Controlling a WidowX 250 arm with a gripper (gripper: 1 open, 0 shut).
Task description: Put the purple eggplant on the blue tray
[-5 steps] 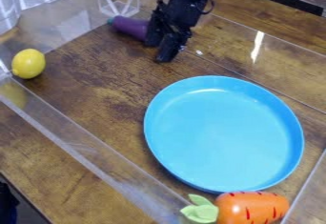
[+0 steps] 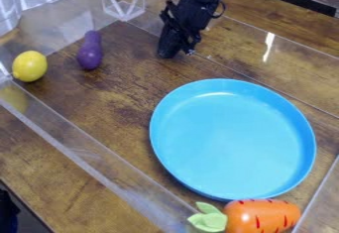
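Observation:
The purple eggplant [image 2: 89, 51] lies on the brown wooden surface toward the left, its longer axis running away from the camera. A large round blue tray [image 2: 233, 138] sits at the centre right, and it is empty. At the top, my black gripper [image 2: 172, 47] is low over the wood, to the right of the eggplant and clearly apart from it. No object shows at its fingertips. They are too small and dark to tell whether they are apart or together.
A yellow round object [image 2: 30, 66] sits at the left beside the clear wall [image 2: 82, 148] that runs along the near-left edge. An orange carrot [image 2: 263, 217] with a green top lies at the bottom right. Bare wood separates eggplant and tray.
My gripper closed at the purple eggplant but missed it, and its fingers are now shut with nothing between them. The eggplant has moved left and nearer the camera, away from beside my gripper, and has turned. My gripper has shifted only slightly.

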